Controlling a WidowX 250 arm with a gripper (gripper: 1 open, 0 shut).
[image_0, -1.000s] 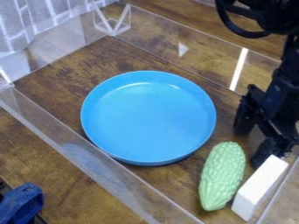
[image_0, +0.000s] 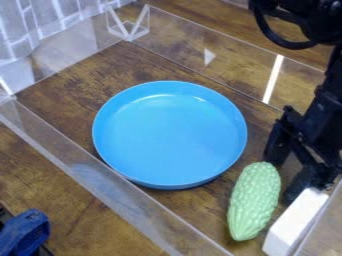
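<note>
A round blue plate (image_0: 168, 133) lies flat inside a clear-walled tray on the wooden surface. To its lower right is a pale green bumpy vegetable, like a bitter melon (image_0: 253, 201). Beside that, at the bottom right, a white block (image_0: 291, 228) lies tilted lengthwise. The black gripper (image_0: 297, 165) is at the right edge, low over the space behind the block and the melon. Its fingertips are dark and overlapping, so whether it is open or shut does not show.
Clear tray walls (image_0: 84, 173) run around the plate and items. A blue object (image_0: 20, 235) sits outside at the lower left. Bare wood shows left of and behind the plate. A white grid-like item stands at the top left.
The gripper has shifted slightly, and the white block sits a little lower toward the bottom edge. The plate and melon have not moved.
</note>
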